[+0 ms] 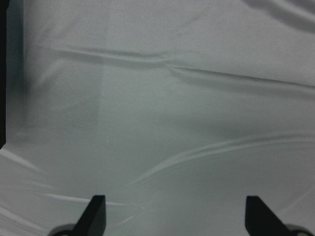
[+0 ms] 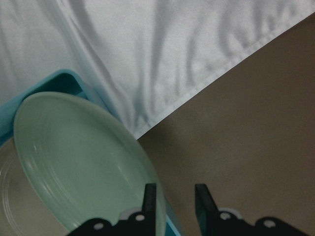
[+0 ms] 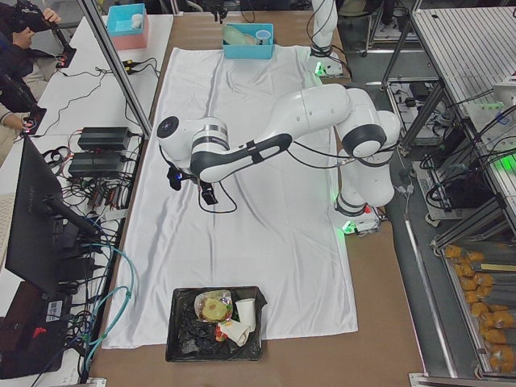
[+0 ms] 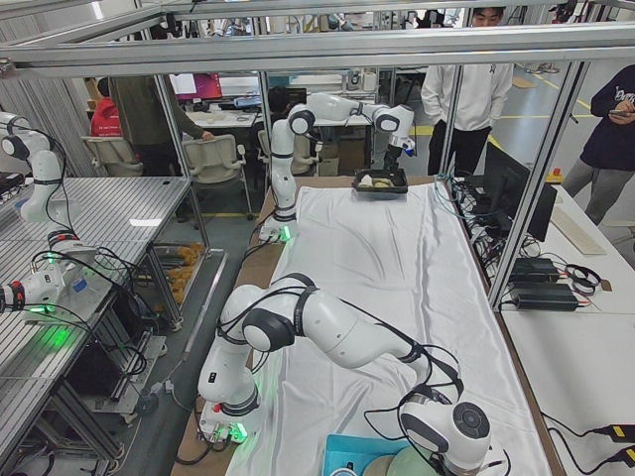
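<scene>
A blue bin (image 3: 248, 51) at the cloth's far end holds a pale green plate (image 2: 86, 157), a lighter dish (image 2: 12, 196) and, in the camera left view, a cup (image 3: 263, 37). My right gripper is at the bin's edge, fingers apart, with the plate's rim beside or behind its left finger. My left gripper stands open over the bare white cloth (image 3: 234, 266), nothing between its fingers.
A black tray (image 3: 179, 339) with food-like items and napkins lies at the near end in the camera left view. The middle of the cloth is clear. Monitors and cables line the left side.
</scene>
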